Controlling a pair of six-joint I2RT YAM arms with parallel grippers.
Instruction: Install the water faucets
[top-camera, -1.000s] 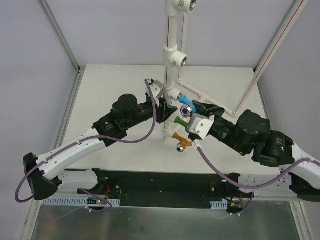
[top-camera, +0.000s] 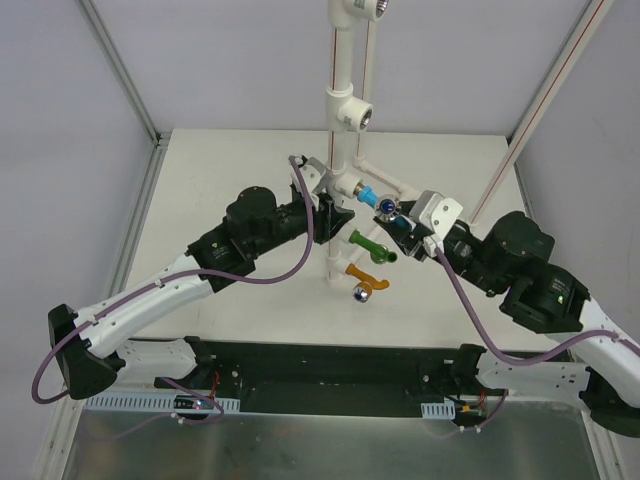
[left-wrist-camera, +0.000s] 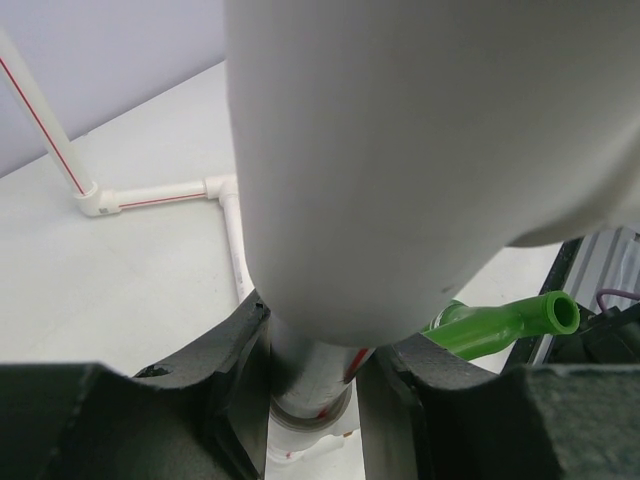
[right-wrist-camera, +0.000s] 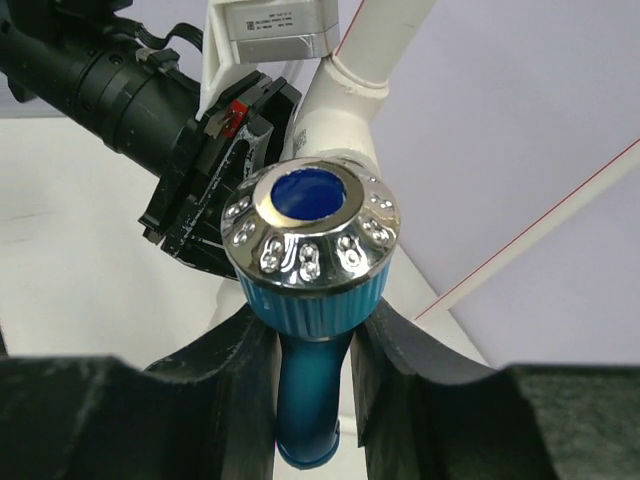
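Note:
The blue faucet (top-camera: 369, 195) extends from a white side fitting (top-camera: 348, 184) on the upright pipe (top-camera: 342, 62). My right gripper is shut on the faucet's blue body, below its chrome knob (right-wrist-camera: 309, 230). In the left wrist view, the white pipe (left-wrist-camera: 303, 368) stands between the fingers of my left gripper; whether both press on it cannot be told. Lower on the same pipe sit a green faucet (top-camera: 374, 246) and an orange faucet (top-camera: 366, 277). How deep the blue faucet sits in its fitting is unclear.
Open sockets (top-camera: 364, 117) face out from the upper pipe. A slanting white pipe (top-camera: 540, 108) rises at the right. Both grippers work close together at the pipe, leaving little room between them. The white board (top-camera: 230, 318) is clear at the front left.
The right gripper has swung to the right and slightly back, and the faucet's chrome end has shifted with it. The left arm has stayed in place at the pipe.

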